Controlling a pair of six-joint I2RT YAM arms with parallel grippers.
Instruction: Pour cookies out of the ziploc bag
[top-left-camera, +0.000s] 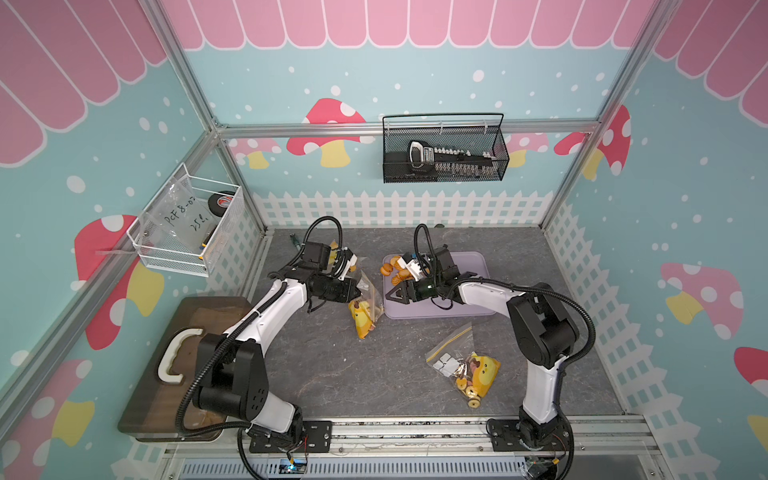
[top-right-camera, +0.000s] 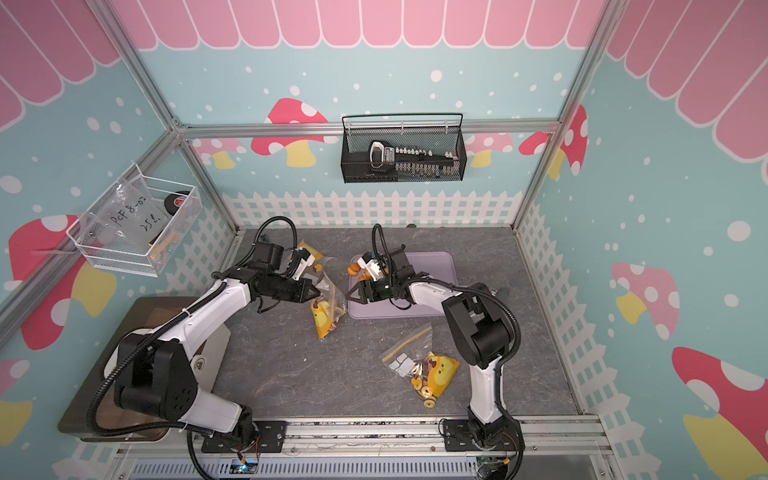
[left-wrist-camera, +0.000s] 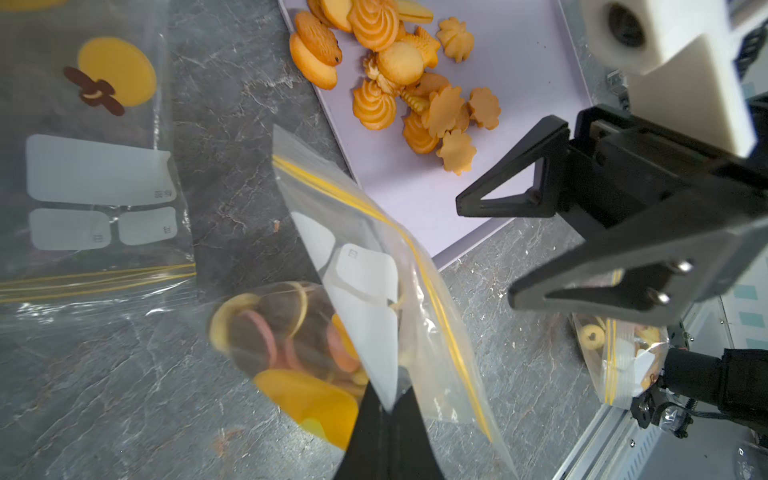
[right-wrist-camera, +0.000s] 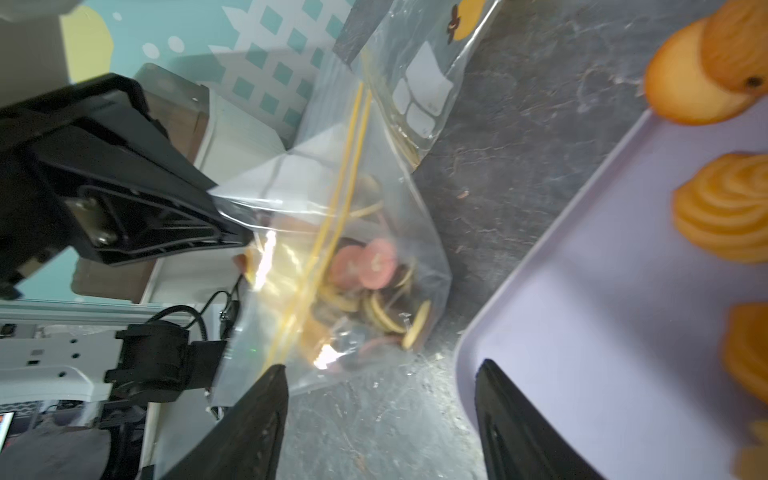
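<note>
A clear ziploc bag (left-wrist-camera: 448, 352) with a yellow printed end hangs from my left gripper, whose fingers are shut on one wall near the yellow zip strip. Its mouth is closed, and cookies (right-wrist-camera: 376, 268) show inside it in the right wrist view. My right gripper stands open at the tray's left edge, facing the bag, with nothing between its fingers. Loose golden cookies (left-wrist-camera: 428, 100) lie in a cluster on the left part of the lilac tray (left-wrist-camera: 416, 200).
A second filled ziploc bag (top-left-camera: 464, 368) lies on the table in front of the tray. An empty-looking bag (left-wrist-camera: 96, 192) lies flat behind the left gripper. At the left stands a brown lidded box (top-left-camera: 152, 376). The front left table is clear.
</note>
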